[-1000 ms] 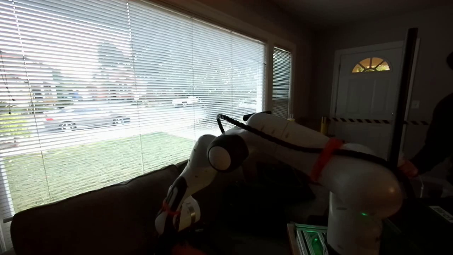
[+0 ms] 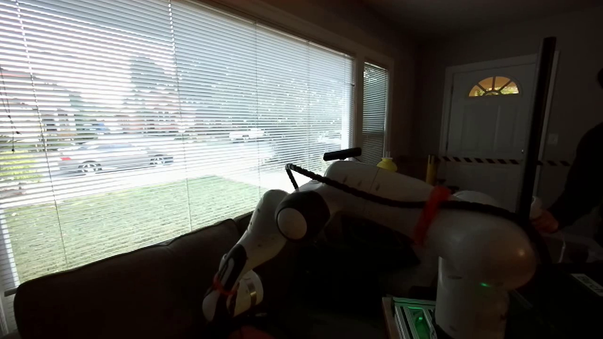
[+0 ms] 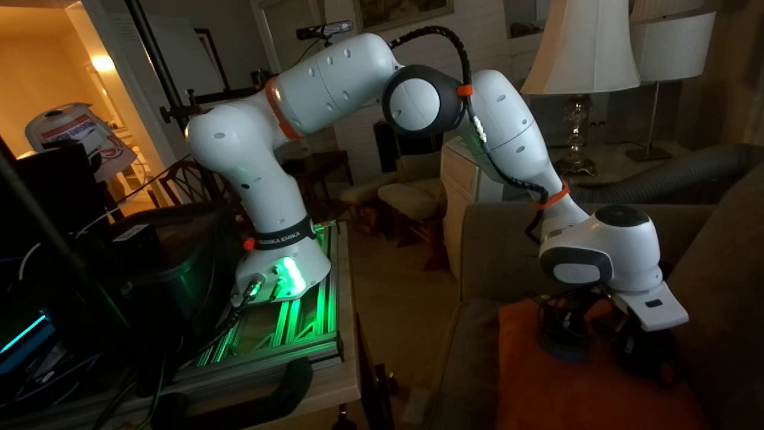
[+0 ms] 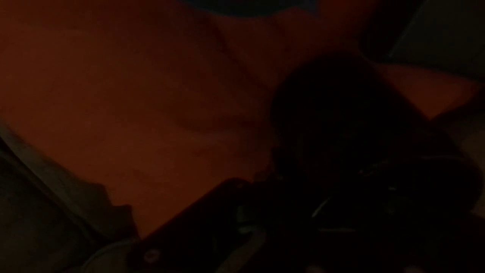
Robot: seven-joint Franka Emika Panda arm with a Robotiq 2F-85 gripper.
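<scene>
Dim light makes my gripper (image 3: 648,355) a black mass low over an orange cloth (image 3: 609,401) on the couch, under the arm's white hand. Its fingers cannot be told apart, nor can how far they stand apart. Left of it in exterior view 2, a dark, bluish-bottomed object (image 3: 566,347) appears at the cloth, partly behind cables. In the wrist view, a large black rounded shape (image 4: 336,109) covers part of the orange cloth (image 4: 136,113), beside black gripper parts along the bottom. A dark blue edge (image 4: 245,7) shows at the top. Whether anything is gripped is hidden.
The couch back (image 2: 130,282) rises along the window, close to the hand. A couch arm (image 3: 544,229) stands behind the forearm, with lamps (image 3: 584,50) beyond it. A person's hand (image 2: 545,222) is at the far right.
The arm has come down, and the hand sits lower and slightly farther left in exterior view 1. A yellow object behind the arm has come into view. The person's hand has shifted slightly.
</scene>
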